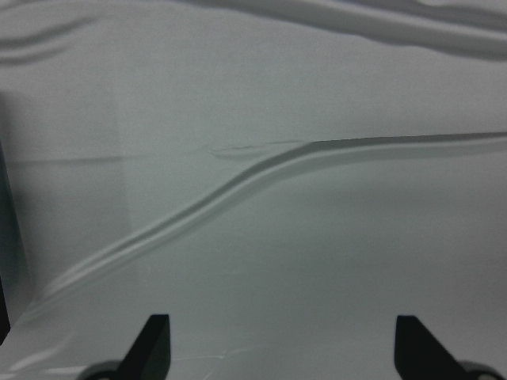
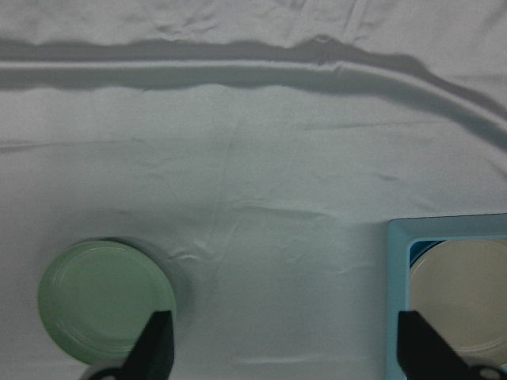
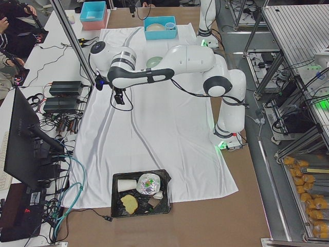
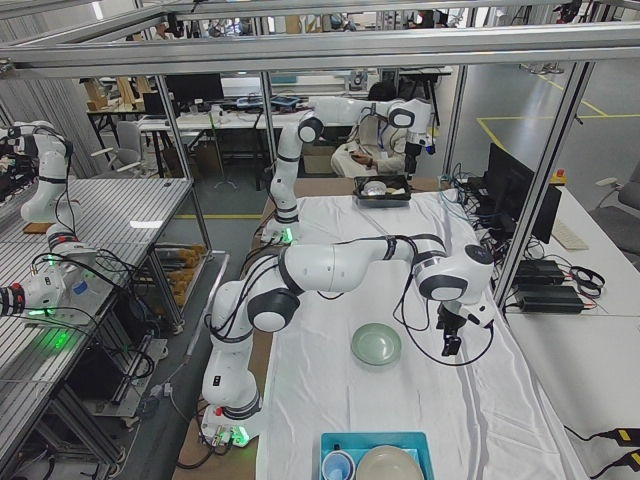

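Note:
My left gripper [image 3: 118, 96] hangs above the white cloth [image 3: 154, 128] in the camera left view; its fingers stand open over bare, creased cloth in the left wrist view. My right gripper [image 4: 452, 335] is raised between the green plate [image 4: 376, 344] and the blue bin [image 4: 375, 440]. In the right wrist view it is open and empty, with the plate [image 2: 103, 293] at lower left and the bin [image 2: 398, 293] at lower right, a beige plate [image 2: 455, 289] inside. A blue cup [image 4: 338, 467] also sits in the bin.
A black tray [image 3: 118, 206] with a white cup, a foil-covered round item, a yellow piece and small items lies at the opposite end from the bin. Monitor [image 3: 25, 144], cables and a metal post line one side. The cloth's middle is clear.

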